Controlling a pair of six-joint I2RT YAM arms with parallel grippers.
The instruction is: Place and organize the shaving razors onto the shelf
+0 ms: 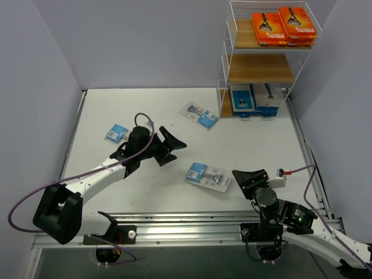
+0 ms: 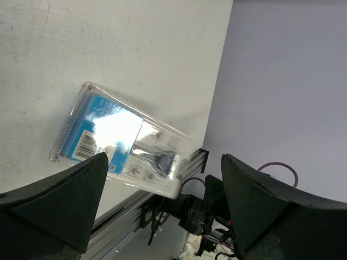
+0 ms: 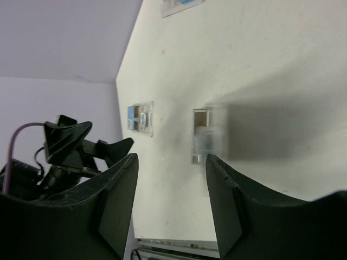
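A clear blister pack with a blue card (image 1: 208, 176) is out of both grippers, over the white tabletop near its front edge. It is blurred at its razor end, so I cannot tell whether it rests fully flat. The left gripper (image 1: 180, 151) stands open above and left of it; in the left wrist view the pack (image 2: 122, 140) shows beyond the fingers. Right of the pack, my right gripper has its fingers apart and nothing between them. Two similar packs lie flat: one by the shelf (image 1: 200, 115), another at the left (image 1: 117, 133).
At the back right stands a white wire shelf (image 1: 260, 68) with wooden boards. Orange razor packs (image 1: 292, 24) fill its top, blue packs (image 1: 243, 100) its bottom; the middle board is bare. Metal rails (image 1: 186, 216) line the table's front. Free tabletop spreads right of centre.
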